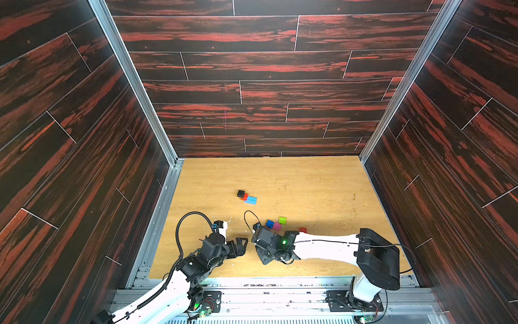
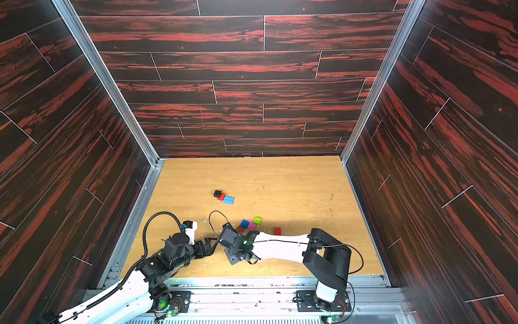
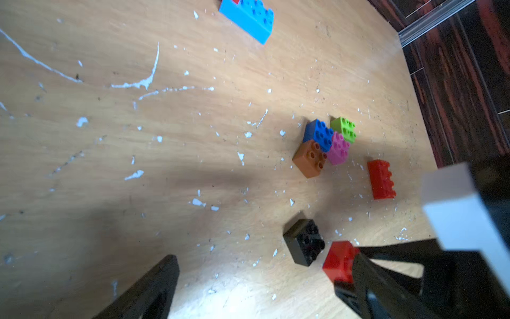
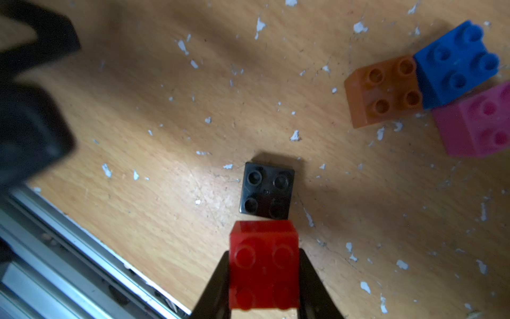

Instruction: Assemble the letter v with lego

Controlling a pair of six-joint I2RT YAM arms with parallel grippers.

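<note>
My right gripper is shut on a red brick with its studs showing, held just beside a black brick (image 4: 267,189) on the table in the right wrist view. My left gripper (image 1: 240,245) stands open close by, its fingers at the bottom of the left wrist view, nothing between them. A brown brick (image 4: 383,93), a blue brick (image 4: 455,63) and a pink brick (image 4: 475,119) sit clustered, with a lime brick (image 3: 343,128) behind and a loose red brick (image 3: 381,179) to the right.
Toward the back left lies a group of black (image 1: 240,193), red (image 1: 244,196) and light blue (image 1: 251,200) bricks. The back and right of the wooden table (image 1: 323,183) are otherwise clear. Its metal front edge is just below both grippers.
</note>
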